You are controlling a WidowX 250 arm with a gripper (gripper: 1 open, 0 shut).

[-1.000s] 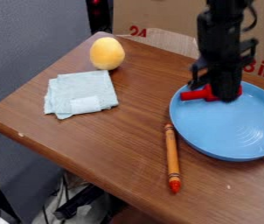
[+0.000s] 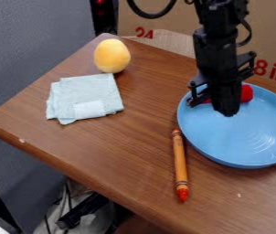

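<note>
The black gripper [image 2: 211, 96] is down over the back part of a light blue plate [image 2: 238, 137] on the right. A red object [image 2: 244, 93] lies on the plate at the gripper, partly hidden behind it; whether the fingers hold it is unclear. An orange crayon-like stick [image 2: 181, 164] with a red tip lies on the table just left of the plate.
A folded pale cloth [image 2: 86, 96] and a yellow rounded object [image 2: 111, 55] lie on the wooden table [image 2: 79, 155] at the left. The front left of the table is clear. A cardboard box [image 2: 165, 18] stands behind.
The gripper has shifted slightly left and changed its angle over the red object, which is now more hidden behind it.
</note>
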